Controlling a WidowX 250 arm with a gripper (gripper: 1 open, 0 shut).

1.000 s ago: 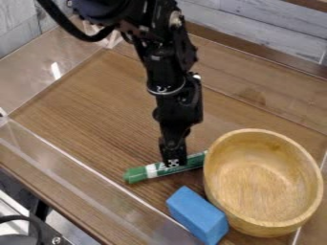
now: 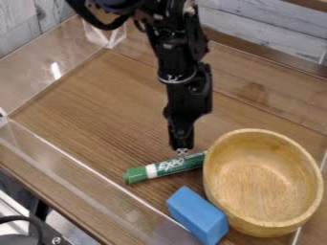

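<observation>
My black gripper [image 2: 181,142] points down at the middle of the table, shut, with nothing visible between its fingertips. It is just above a green tube with white parts [image 2: 153,169], which lies on the wooden table [image 2: 76,115] slanting up to the right, its right end against or close beside a pale wooden bowl [image 2: 262,182].
A blue block [image 2: 197,214] lies in front of the tube, left of the bowl's near side. The table's left and back parts are clear, bordered by clear and white walls. A black cable [image 2: 26,225] is at the lower left corner.
My gripper has risen and moved back, away from the green tube. The tube, bowl and blue block look the same.
</observation>
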